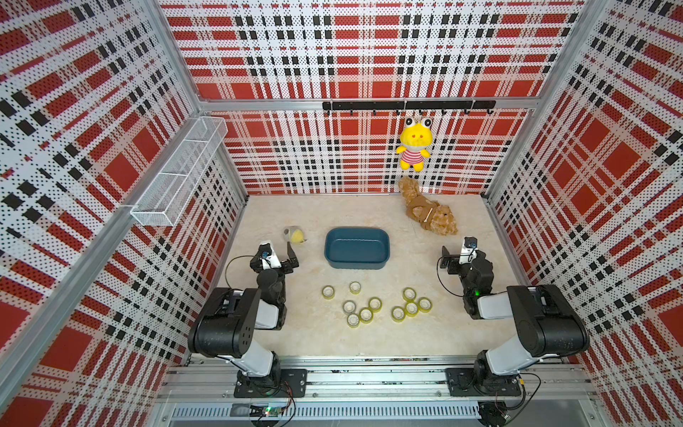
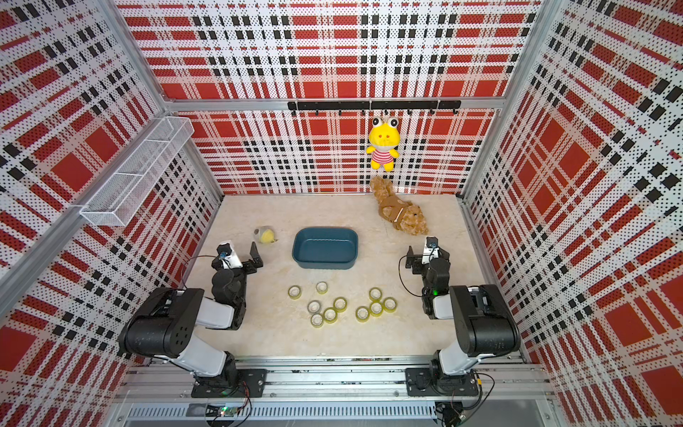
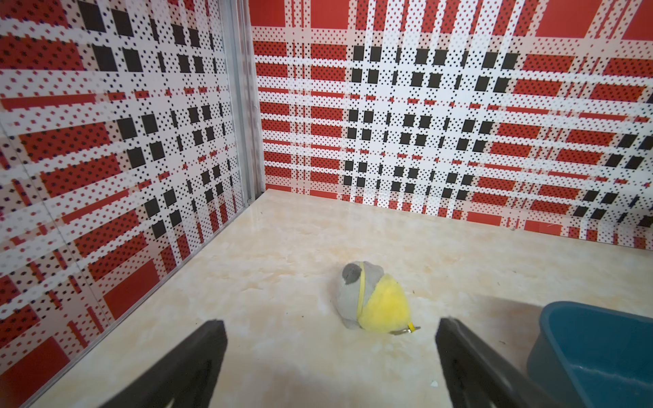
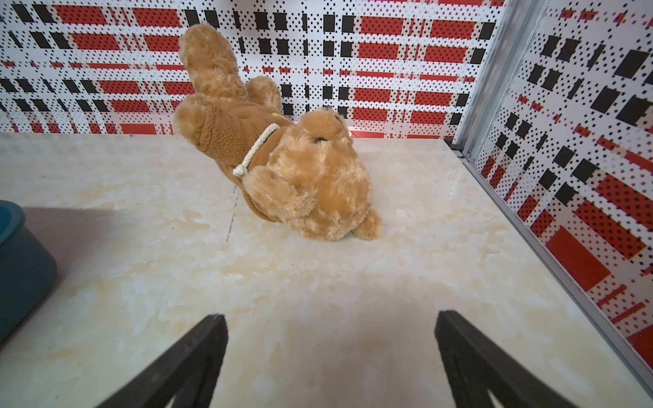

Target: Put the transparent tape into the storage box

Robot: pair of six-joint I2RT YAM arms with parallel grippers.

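Observation:
A teal storage box (image 1: 356,248) stands empty in the middle of the table, seen also at the right edge of the left wrist view (image 3: 598,360). In front of it lie several rolls of transparent tape (image 1: 375,304), scattered in loose groups across the near middle. My left gripper (image 1: 276,253) stands open left of the box, empty, its fingers at the bottom of the left wrist view. My right gripper (image 1: 454,256) stands open right of the box, empty, above bare table in the right wrist view.
A grey-and-yellow soft item (image 3: 381,302) lies beyond my left gripper. A brown plush toy (image 4: 313,176) lies at the back right. A yellow frog toy (image 1: 414,144) hangs on the back wall, and a wire basket (image 1: 173,174) on the left wall. The back middle is clear.

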